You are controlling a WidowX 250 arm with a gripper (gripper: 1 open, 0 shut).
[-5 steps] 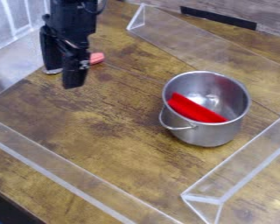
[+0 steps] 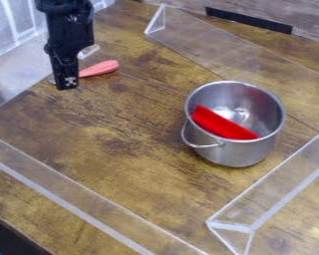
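My black gripper (image 2: 68,78) hangs at the upper left of the wooden table, its fingers close together with nothing visible between them. Just to its right lies a pink-red elongated object (image 2: 99,68), apart from or close behind the fingers; whether they touch is hard to tell. A steel pot (image 2: 231,151) with a wire handle stands on the right, holding a bright red elongated object (image 2: 221,124).
Clear plastic barriers (image 2: 215,60) run along the back, left and front right edges of the table (image 2: 136,189). The centre and front of the table are bare.
My gripper has moved away toward the back and left, shrinking in view and revealing more of the pink-red object. The pot and its contents are unchanged.
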